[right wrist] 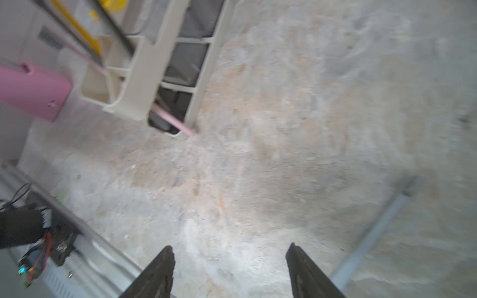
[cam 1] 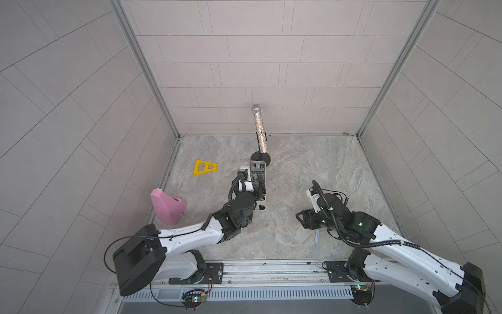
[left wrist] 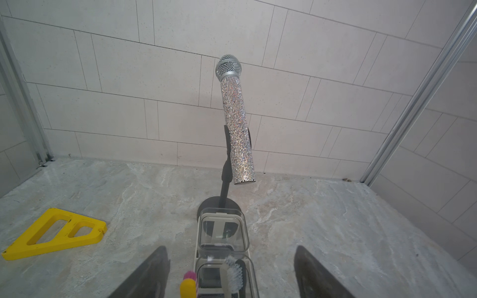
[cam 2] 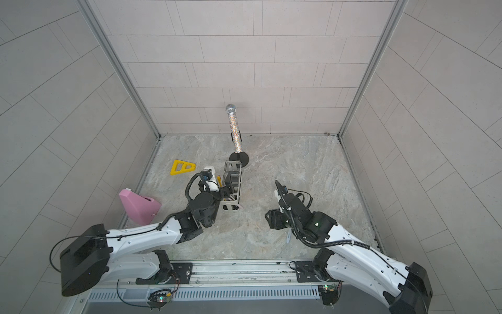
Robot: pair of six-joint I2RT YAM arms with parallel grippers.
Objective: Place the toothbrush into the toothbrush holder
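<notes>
The toothbrush holder (cam 2: 236, 188) stands mid-table, holding brushes, among them a white-bristled toothbrush (left wrist: 233, 273) and a yellow-and-pink one (left wrist: 188, 287). My left gripper is over the holder, its fingertips apart on either side of the brush heads, with nothing visibly held. My right gripper stands open to the holder's right, low over the table, beside a pale blue toothbrush-like handle (right wrist: 372, 231) lying on the surface. The right wrist view is blurred.
A glittery microphone (left wrist: 238, 149) on a black stand is behind the holder. A yellow triangle piece (cam 1: 205, 172) and a pink object (cam 1: 167, 206) lie on the left. The table's right half is mostly free.
</notes>
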